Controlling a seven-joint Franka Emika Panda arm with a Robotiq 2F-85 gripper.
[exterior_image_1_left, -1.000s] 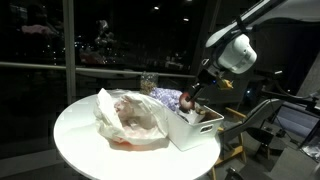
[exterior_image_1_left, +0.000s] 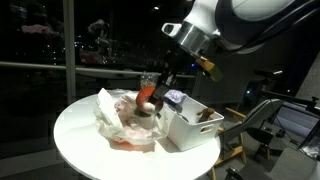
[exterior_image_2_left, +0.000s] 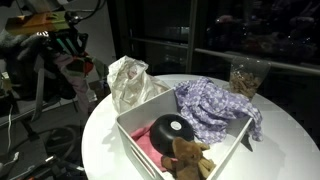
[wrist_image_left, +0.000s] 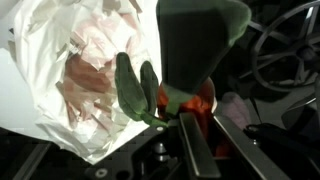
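Observation:
My gripper (exterior_image_1_left: 162, 92) is shut on a soft red-orange toy (exterior_image_1_left: 147, 93) with green leaf-like parts. In the wrist view, the large green leaves (wrist_image_left: 200, 40) stick out past the fingers, and some of the red body (wrist_image_left: 206, 98) shows by them. The gripper holds it in the air by the right side of a crumpled white plastic bag (exterior_image_1_left: 112, 125), which stands open on the round table. Pinkish stuff shows inside the bag (wrist_image_left: 90, 75). In exterior view 2 the gripper (exterior_image_2_left: 80, 50) is at the upper left, with the toy dark and hard to make out.
A white box (exterior_image_2_left: 232, 158) beside the bag holds a black round lid-like object (exterior_image_2_left: 171, 134), a brown teddy bear (exterior_image_2_left: 186, 160) and a purple patterned cloth (exterior_image_2_left: 210, 108). Behind it stands a clear bag of brown bits (exterior_image_2_left: 248, 75). The white table (exterior_image_1_left: 75, 130) is bare at left.
My arm has swung left and nearer the camera, from over the white box to beside the plastic bag, carrying the red-orange toy along. Bag and box look unmoved.

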